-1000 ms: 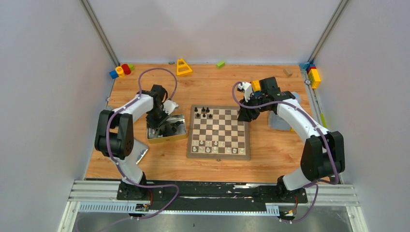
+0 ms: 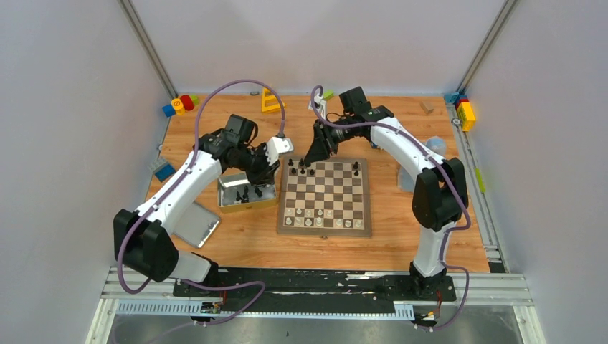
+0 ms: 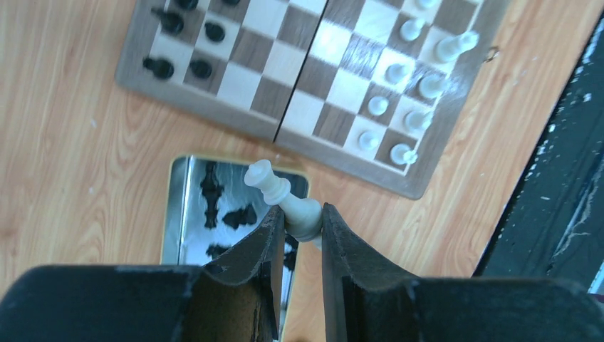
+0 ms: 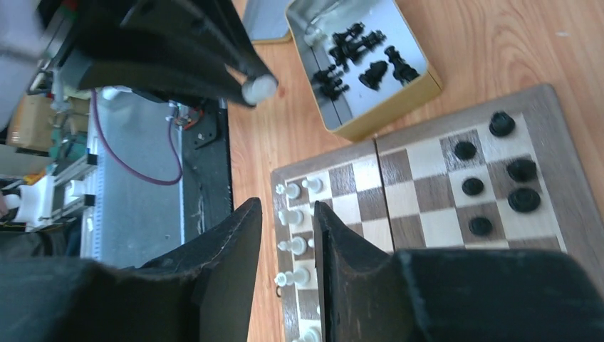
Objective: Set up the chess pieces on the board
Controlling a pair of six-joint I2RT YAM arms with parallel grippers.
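Note:
My left gripper is shut on a white chess piece, raised above the box of mostly black pieces. It also appears at the upper left of the right wrist view. My right gripper is open over the chessboard, nothing seen between its fingers. On the board, white pieces line the near side, while black pieces stand at the far side, mostly at the left, with a few at the right.
A clear plastic container is at the right, partly behind the right arm. A metal tray lies at the front left. Coloured blocks and a yellow triangle lie along the back and sides. Bare wood shows in front of the board.
My left gripper has risen out of the box and moved right, carrying a white piece. My right gripper has moved left across the far part of the board and higher.

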